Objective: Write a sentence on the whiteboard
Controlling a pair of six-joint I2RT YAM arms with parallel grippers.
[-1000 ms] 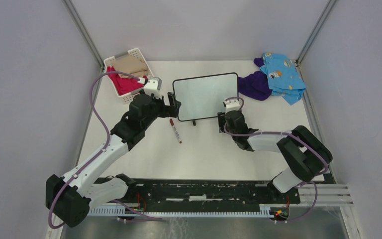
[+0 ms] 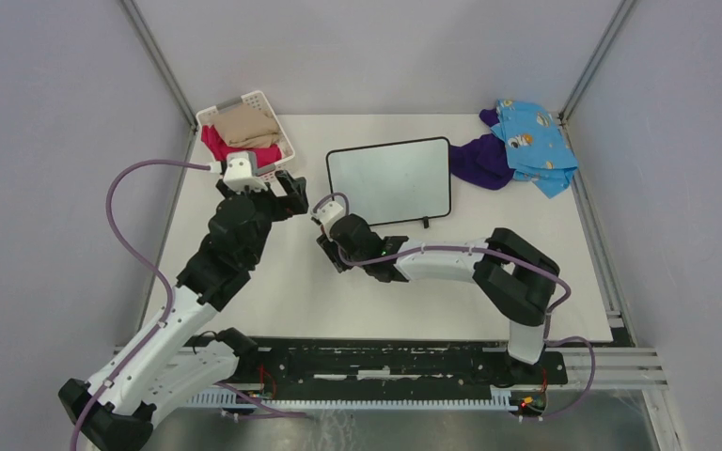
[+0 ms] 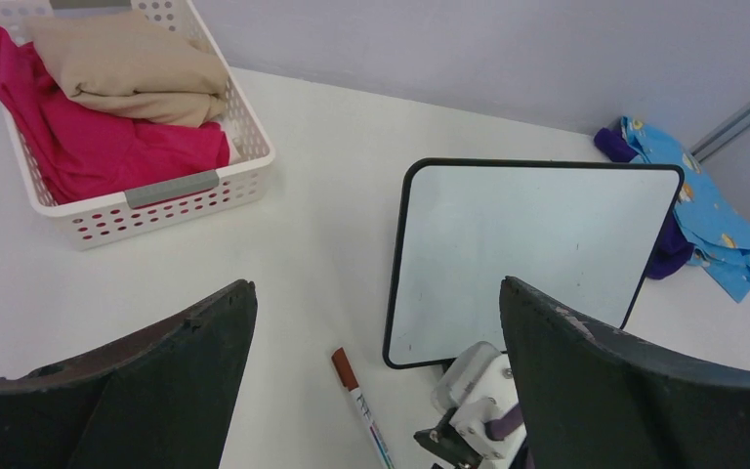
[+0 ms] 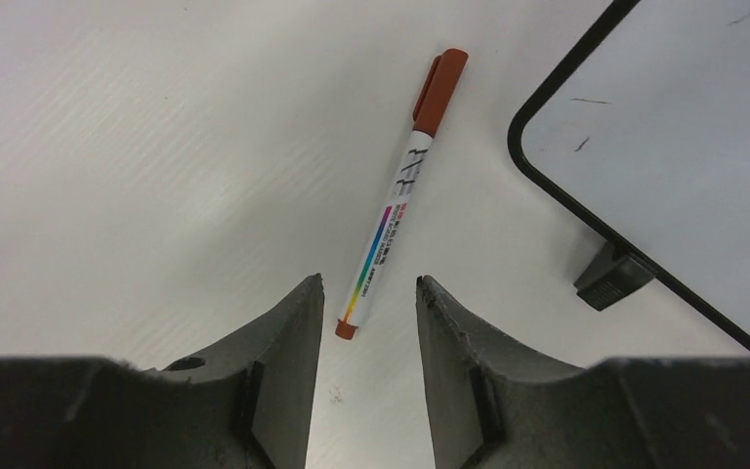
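Note:
The whiteboard [image 2: 390,183], black-framed, lies on the table's far middle; a few short dark marks show on its surface in the right wrist view. A marker [image 4: 391,215] with a white body and brown cap lies flat on the table beside the board's corner, cap pointing away. My right gripper is over the marker, its parted fingers [image 4: 288,362] on either side of the marker's lower end, nothing gripped. From above, that arm hides the marker. Off to the left, my left gripper stands open and empty; the marker [image 3: 363,410] shows on the table beyond its fingers.
A white basket [image 3: 171,200] with red and beige cloths stands at the back left. Purple cloth [image 2: 481,162] and blue patterned cloth [image 2: 538,146] lie at the back right. A black clip [image 4: 613,278] sticks out from the board's edge. The front table is clear.
My right arm has swept left from the board's lower right, its gripper arriving over the marker. My left arm has drawn back to the left. Board and cloths have stayed put.

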